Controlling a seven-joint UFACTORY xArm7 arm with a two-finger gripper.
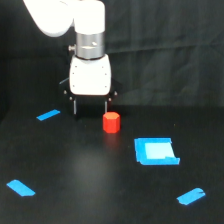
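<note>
A small red block stands on the dark table, a little right of the middle top of the surface. My gripper hangs downward just behind and to the left of it, its two dark fingers spread apart and nothing seen between them. The right fingertip appears close to the block's upper left; whether they touch is hard to tell. Right of the block lies a white square bordered by blue tape, with nothing on it.
Short blue tape strips lie flat at the left back, the left front and the right front. A dark curtain hangs behind the table. The front middle of the surface is bare.
</note>
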